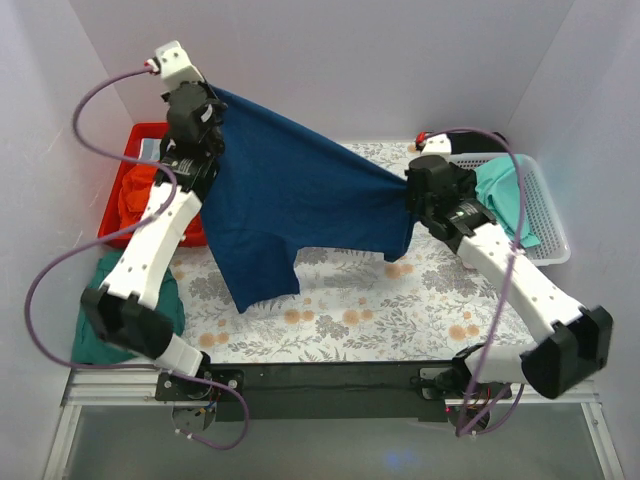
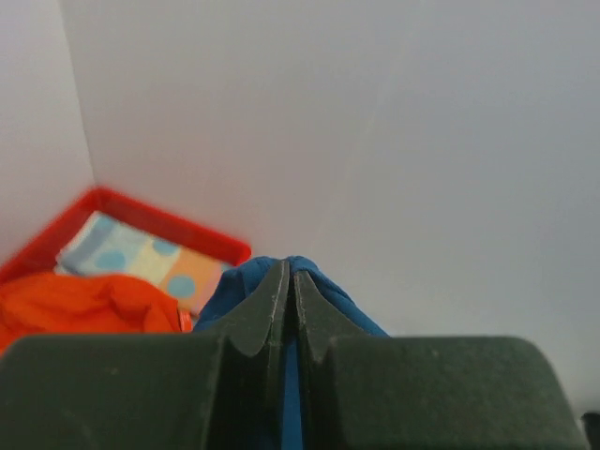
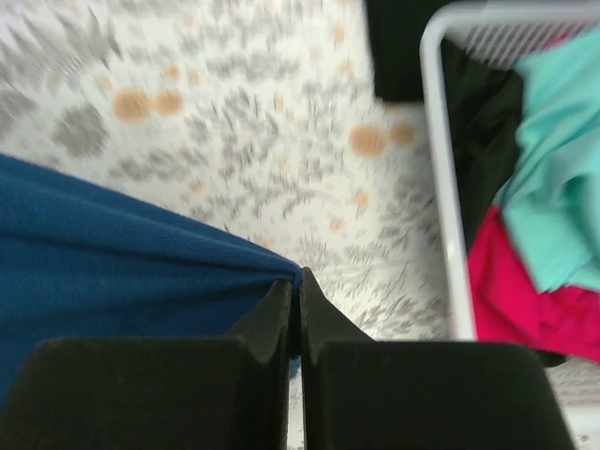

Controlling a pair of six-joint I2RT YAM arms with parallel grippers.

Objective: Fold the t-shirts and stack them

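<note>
A dark blue t-shirt (image 1: 300, 190) is stretched between my grippers in the top view, its lower part lying over the patterned mat. My left gripper (image 1: 208, 92) is shut on its upper left corner at the back; in the left wrist view blue cloth (image 2: 328, 295) bunches at the fingertips. My right gripper (image 1: 412, 188) is shut on the other corner, lower and to the right; the right wrist view shows the blue fabric (image 3: 141, 262) pinched between the fingers.
A red bin (image 1: 112, 215) with orange cloth stands at the left, teal cloth (image 1: 100, 335) lies at the front left, and a white basket (image 1: 545, 225) with turquoise cloth stands at the right. The front middle of the mat (image 1: 350, 330) is clear.
</note>
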